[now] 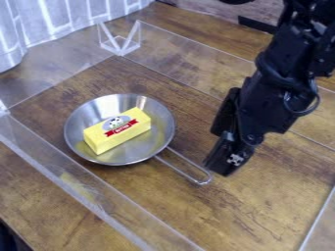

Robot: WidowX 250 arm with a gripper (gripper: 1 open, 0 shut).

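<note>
A steel pan [96,113] with a long wire handle pointing to the lower right rests on the wooden counter. In it lies a yellow butter stick [102,133] with a printed label. My black gripper [230,145] is at the right, low above the counter, just right of the pan and near the handle. Its fingers are dark and overlap, so I cannot tell whether it is open or shut.
Clear plastic walls edge the counter [249,216] at left and back. A small clear plastic brace [118,43] stands at the back left, near a white draped cloth [33,25]. Bare wood lies at front and centre back.
</note>
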